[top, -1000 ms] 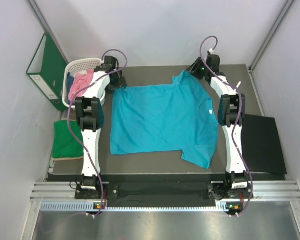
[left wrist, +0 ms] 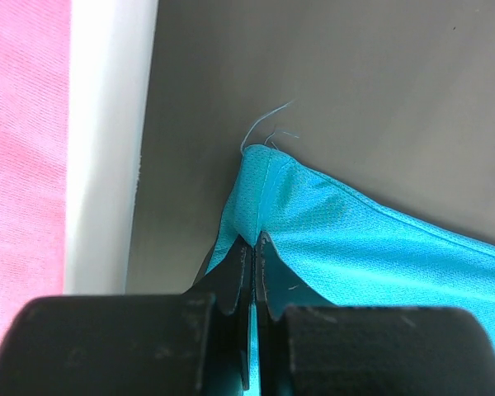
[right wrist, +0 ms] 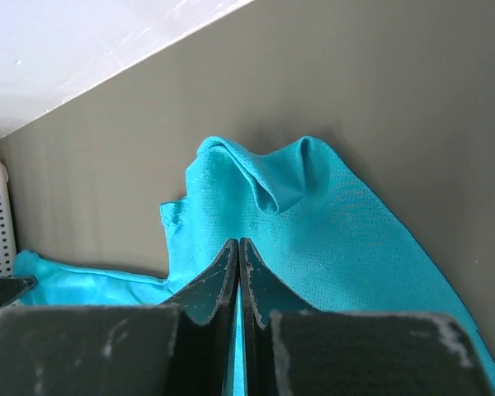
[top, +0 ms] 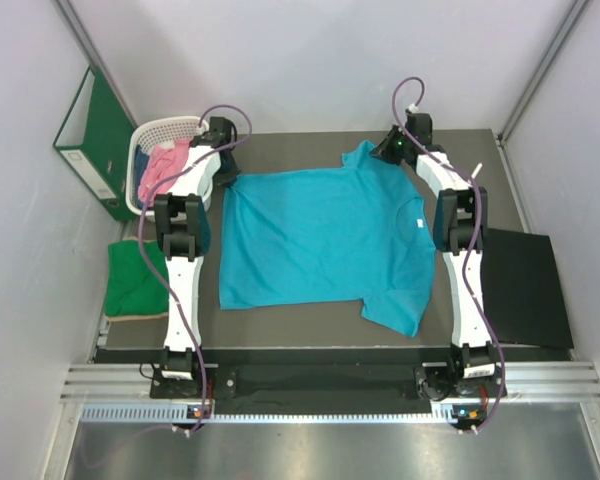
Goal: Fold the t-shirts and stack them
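A blue T-shirt (top: 320, 240) lies spread over the middle of the table, its right side uneven and its lower right part sticking out toward the front. At its far left corner my left gripper is shut, with bunched cloth pinched between the fingertips. My right gripper is over the far right corner, shut with nothing between its fingers. In the right wrist view the folded-over corner of the blue T-shirt (right wrist: 285, 173) lies beyond the fingertips, outside them.
A white basket (top: 160, 128) with pink and dark clothes stands close by the left gripper. Green folded cloth (top: 135, 280) lies at the left, a green binder (top: 98, 150) behind it. A black board (top: 525, 290) is at the right. The back wall rises close behind the shirt.
Both grippers have gone from open to shut. The left one now pinches the shirt's corner. My right gripper missed the far right corner; its fingers came together without catching any cloth.
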